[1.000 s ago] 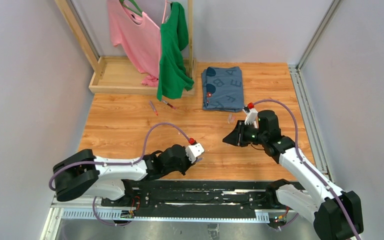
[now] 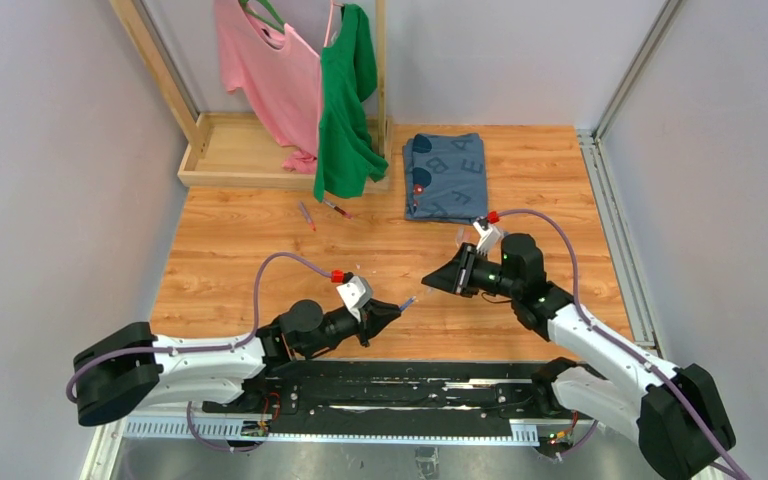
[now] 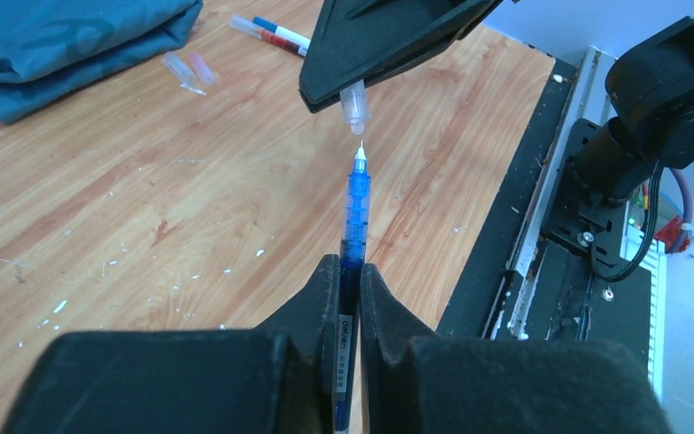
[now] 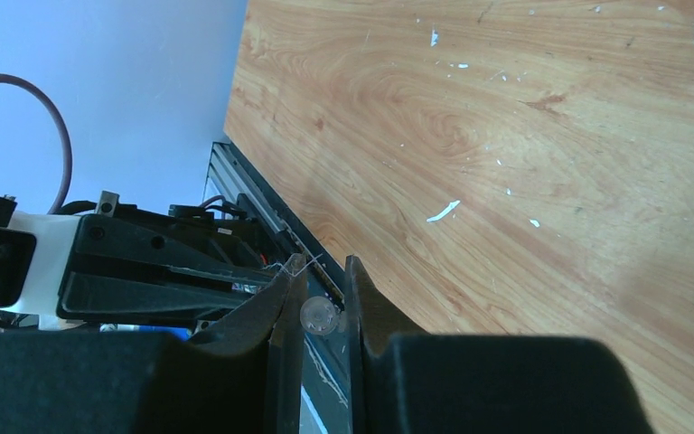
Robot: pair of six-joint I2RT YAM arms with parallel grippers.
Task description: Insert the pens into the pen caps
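A blue pen (image 3: 355,217), tip pointing away from my left gripper, is clamped in that gripper's fingers. Just beyond the tip, a clear cap hangs from my right gripper (image 2: 430,285); in the right wrist view the cap (image 4: 319,316) shows end-on between the shut fingers. The pen tip and cap are nearly in line, with a small visible gap in the left wrist view. Loose clear caps (image 3: 183,72) and several other pens (image 3: 276,36) lie on the table.
A folded blue cloth (image 2: 445,180) lies at the back. A wooden rack (image 2: 205,170) with pink and green garments stands at back left. More pens (image 2: 337,208) lie before the rack. The table's middle is mostly clear.
My left gripper has swung round so the pen points up and right toward the cap. My right gripper has moved left and slightly down, bringing cap and pen closer.
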